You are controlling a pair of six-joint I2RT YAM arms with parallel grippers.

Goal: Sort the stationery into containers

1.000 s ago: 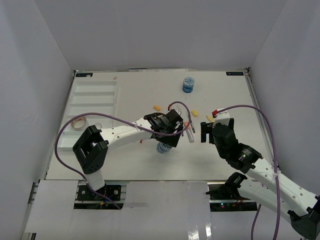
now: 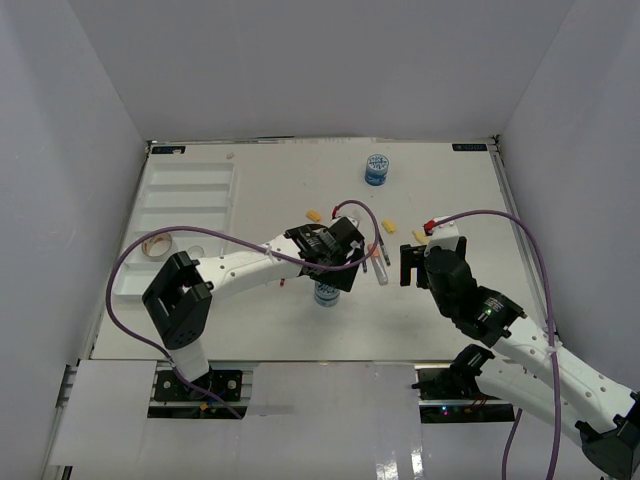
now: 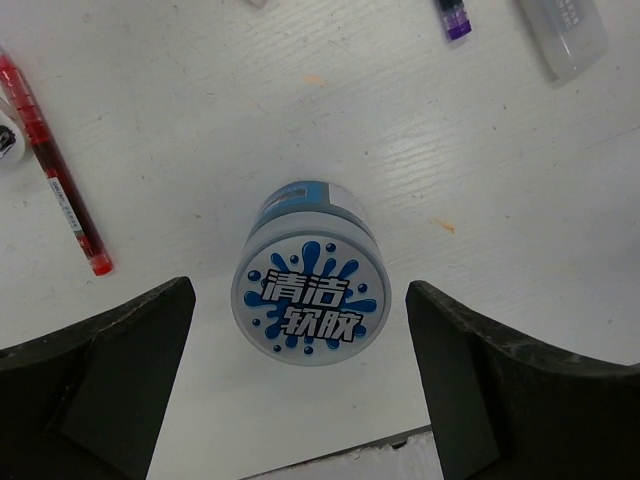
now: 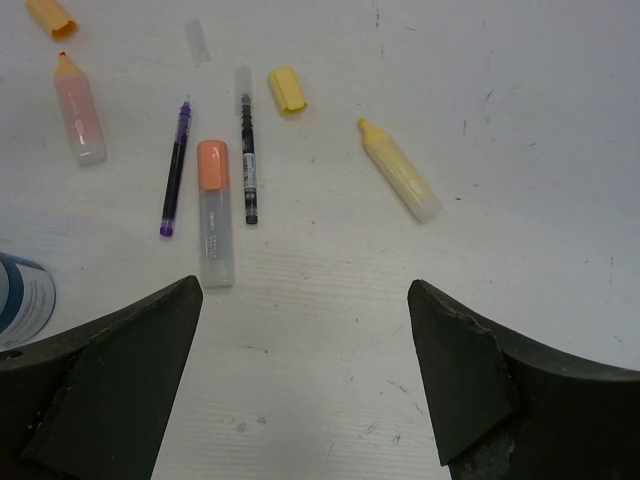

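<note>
A jar with a blue splash lid [image 3: 310, 300] stands between the open fingers of my left gripper. A red pen [image 3: 55, 170] lies beside it. My right gripper hangs open over the table, nothing between its fingers. In the right wrist view lie a purple pen [image 4: 176, 160], a black pen [image 4: 249, 170], an orange-capped marker [image 4: 216, 230], a pink marker [image 4: 80, 115], a yellow marker [image 4: 398, 170] and yellow caps [image 4: 288, 90].
A white compartment tray [image 2: 180, 180] at the left holds a tape roll [image 2: 157, 244]. A second blue jar [image 2: 376, 169] stands at the back. The right side of the table is mostly clear.
My left arm has shifted very slightly over the jar since a second ago. The right arm has barely moved.
</note>
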